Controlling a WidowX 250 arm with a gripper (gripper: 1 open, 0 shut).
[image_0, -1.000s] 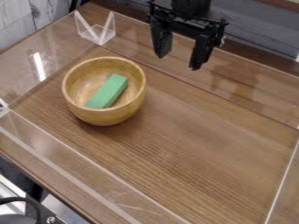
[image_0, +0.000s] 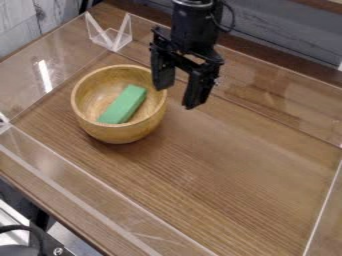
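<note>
A yellow bowl (image_0: 150, 121) sits on the wooden table at left, holding a green block (image_0: 123, 104). My dark gripper (image_0: 181, 82) is over the table just behind and right of the bowl, beside its rear right rim, open, with its two fingers pointing down and apart. I see nothing held in it.
A clear V-shaped plastic piece (image_0: 110, 30) stands at the back left. Dark cables lie at the lower left edge. The right and front of the wooden table (image_0: 241, 180) are clear.
My gripper has come forward from the back of the table and moved left, closer to the bowl. The bowl and green block look unmoved.
</note>
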